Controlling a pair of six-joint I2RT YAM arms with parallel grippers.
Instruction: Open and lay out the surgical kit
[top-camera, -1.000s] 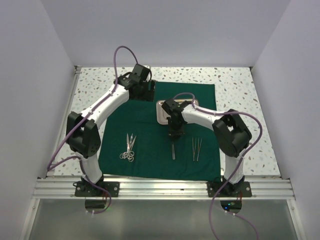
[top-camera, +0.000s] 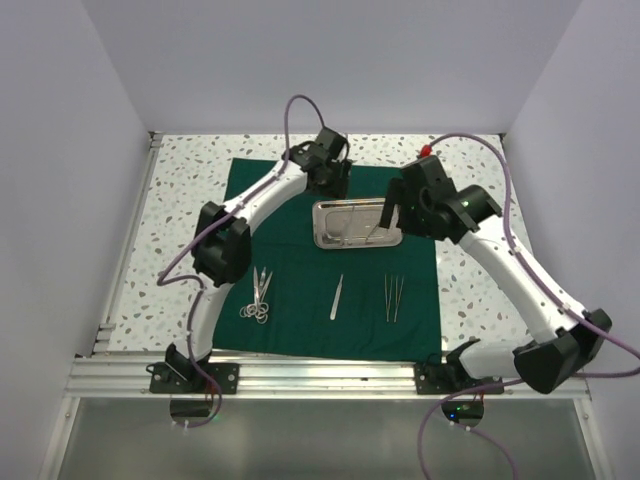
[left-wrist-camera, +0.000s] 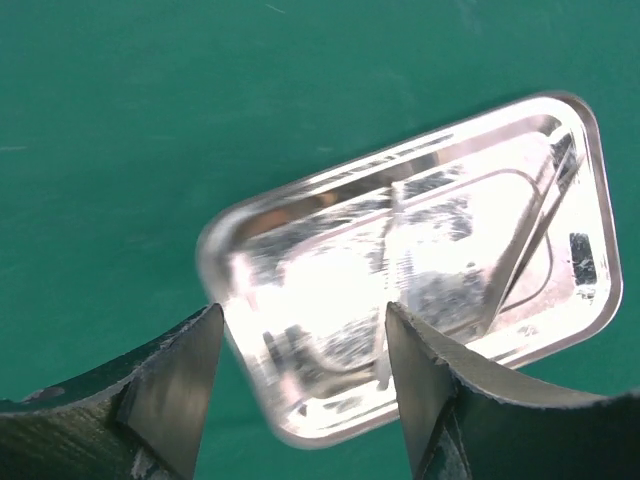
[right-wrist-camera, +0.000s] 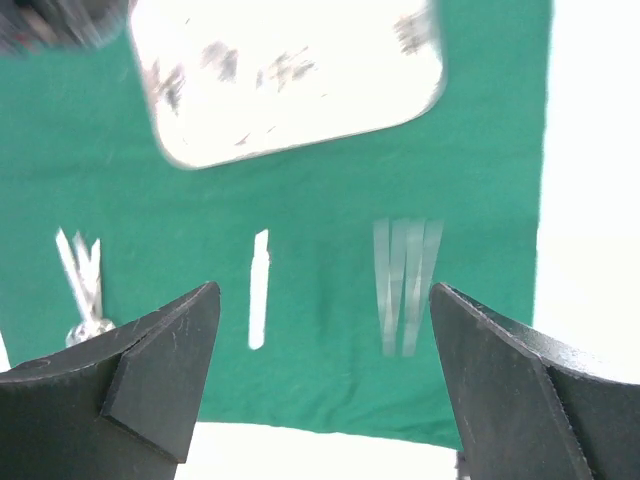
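Observation:
A shiny metal tray (top-camera: 322, 240) stands near the middle of the green cloth (top-camera: 300, 310), with slim tools (left-wrist-camera: 525, 240) still lying in it. Over the tray's back left hangs my left gripper, its fingers apart and nothing between them. My right gripper, wide open and empty, is above the tray's right end in the top view. On the cloth in front lie scissors-like instruments (top-camera: 262, 297) at the left, a scalpel (top-camera: 337, 298) in the middle and thin tweezers (top-camera: 393, 298) at the right.
Speckled table surface (top-camera: 480, 290) shows around the cloth, clear on both sides. A metal rail (top-camera: 320, 372) runs along the front edge. The two arms stand close together over the tray.
My right gripper let go of the scalpel, which now lies on the cloth, and rose away to the right. My left gripper moved right toward the tray.

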